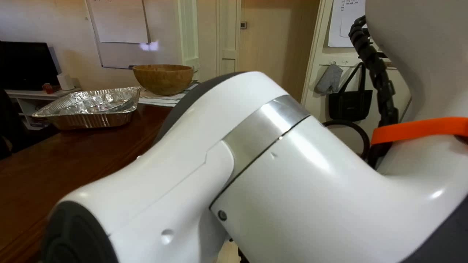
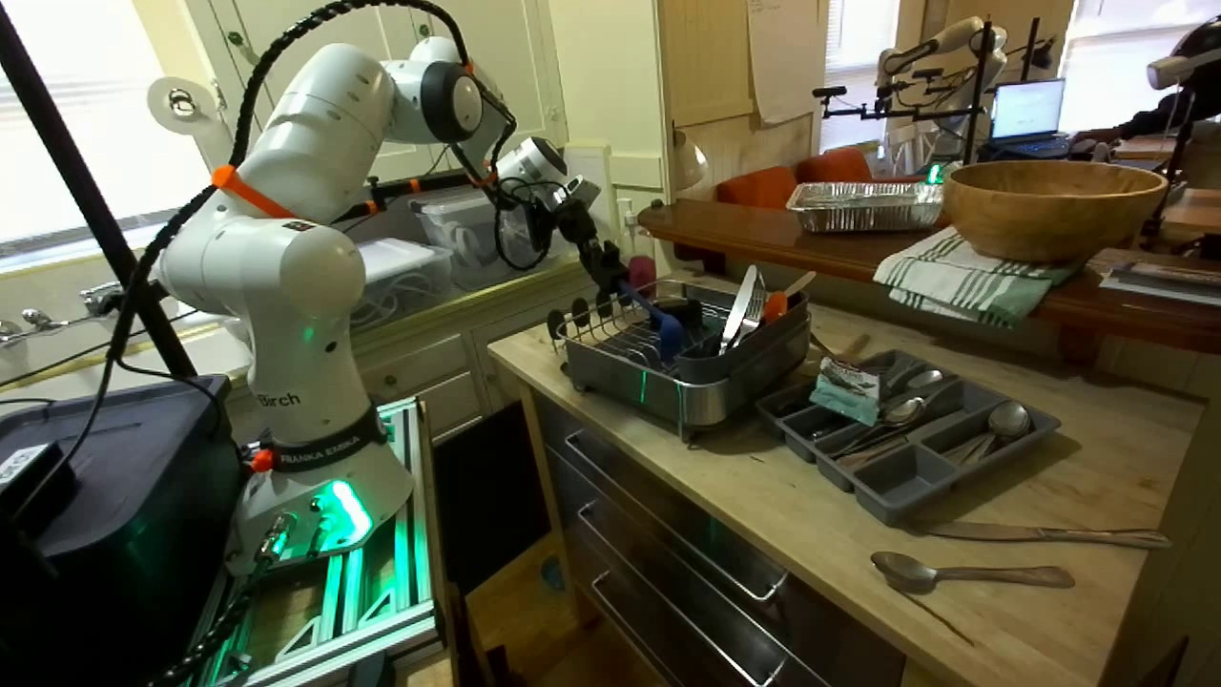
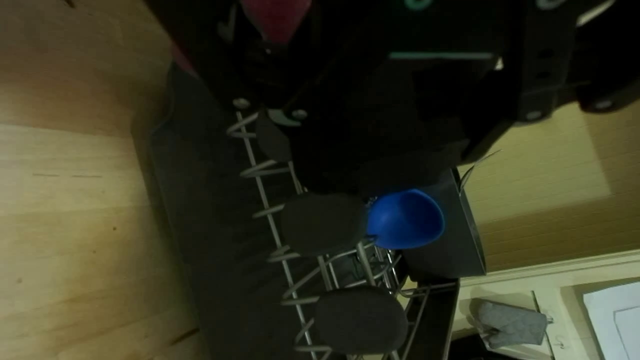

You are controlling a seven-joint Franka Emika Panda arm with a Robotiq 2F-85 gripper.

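Observation:
In exterior view 2, my gripper is over the back left end of the dish rack, shut on the handle end of a blue ladle. The ladle slants down from the fingers, its bowl at the rack beside the utensil holder. From the wrist, the ladle's blue bowl shows beyond the dark gripper body; the handle and fingertips are lost in shadow. Whether the bowl touches the rack I cannot tell. My arm fills exterior view 1 and hides the gripper there.
Upright cutlery stands in the rack's holder. A dark red cup is behind the gripper. On the counter lie a grey cutlery tray, a knife and a spoon. A raised ledge carries a wooden bowl and foil tray.

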